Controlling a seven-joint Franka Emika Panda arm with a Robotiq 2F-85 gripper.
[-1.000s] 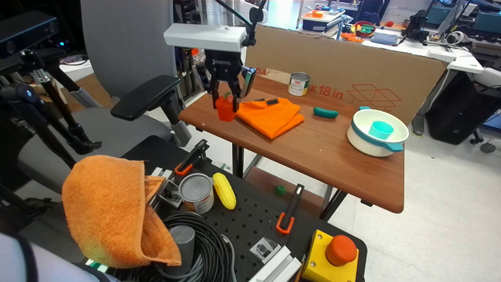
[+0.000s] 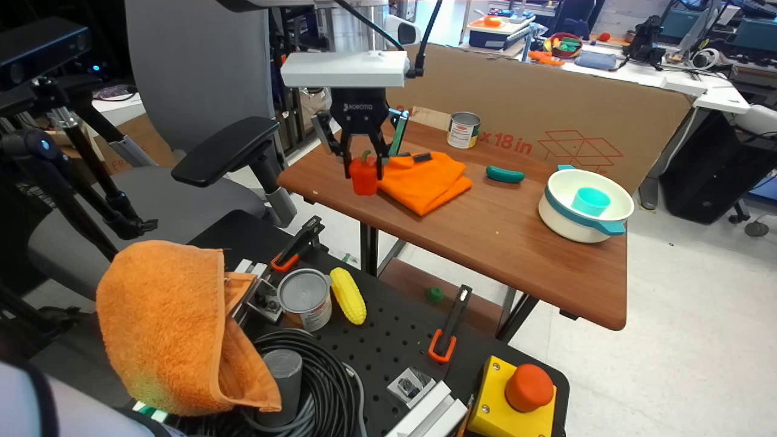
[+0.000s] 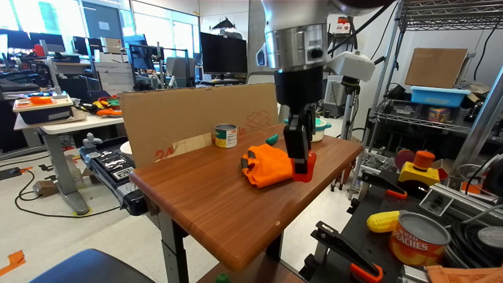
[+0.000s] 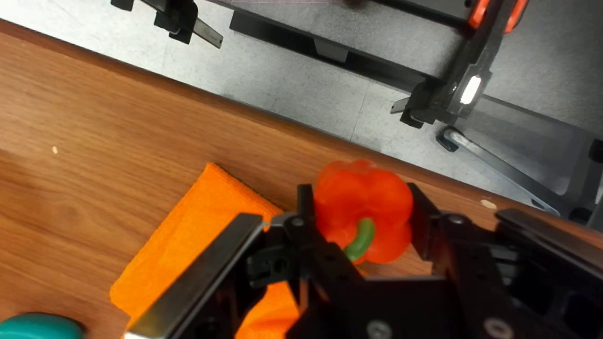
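Note:
A red toy bell pepper (image 4: 376, 197) with a green stem is held between the two fingers of my gripper, which is shut on it. In exterior view 1 the pepper (image 2: 362, 176) hangs upright near the table's front edge, beside a folded orange cloth (image 2: 424, 183). From the other side, exterior view 2 has the pepper (image 3: 309, 170) partly hidden behind a finger. Whether its bottom touches the table, I cannot tell for certain.
Farther right on the table (image 2: 510, 240) lie a dark green toy (image 2: 504, 174) and a white pot (image 2: 564, 227) holding a teal cup (image 2: 590, 201). A can (image 2: 463, 131) stands at the back, before a cardboard wall (image 2: 583, 120). Bare wood lies between cloth and pot.
My gripper, with the pepper in it, has shifted to the right and slightly lower in exterior view 1, closer to the cloth. Everything on the table is where it was.

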